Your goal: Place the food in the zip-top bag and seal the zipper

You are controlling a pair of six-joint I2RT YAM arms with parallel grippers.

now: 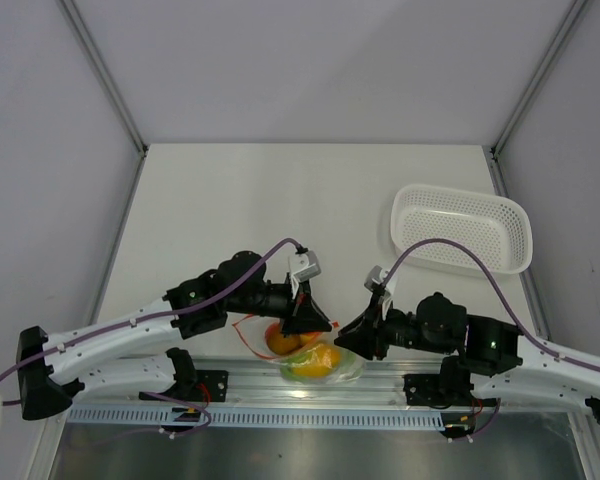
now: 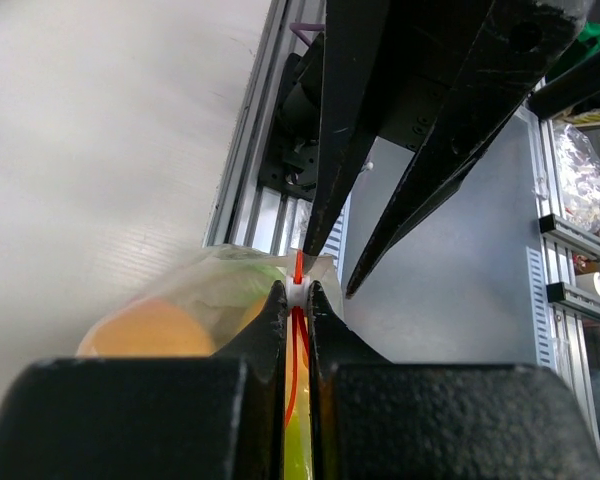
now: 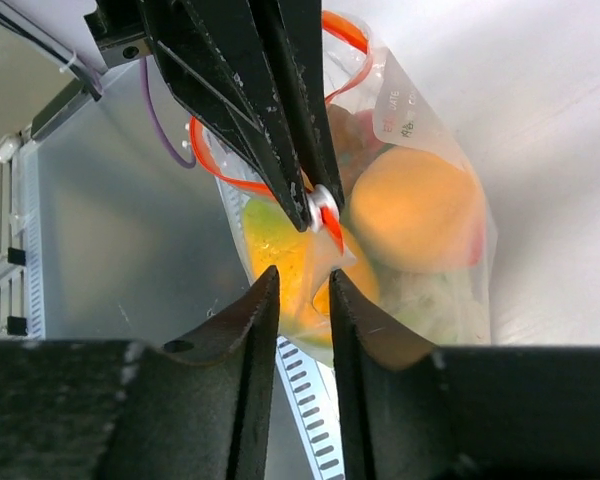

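A clear zip bag (image 1: 352,371) with a red zip strip (image 1: 250,343) lies near the table's front edge. Inside are an orange round fruit (image 3: 420,210), a yellow-green fruit (image 3: 273,232) and a reddish piece partly hidden. My left gripper is shut on the white zip slider (image 3: 323,199) at the strip's right end; a short red tail (image 3: 333,226) sticks out past it. Just to its right, my right gripper stands open, with the bag's film corner at its parted fingertips. Much of the zip's mouth gapes open to the left of the slider.
A white perforated basket (image 1: 461,228) stands empty at the right. The back and middle of the white table (image 1: 310,200) are clear. A metal rail (image 1: 280,416) runs along the front edge, close under the bag.
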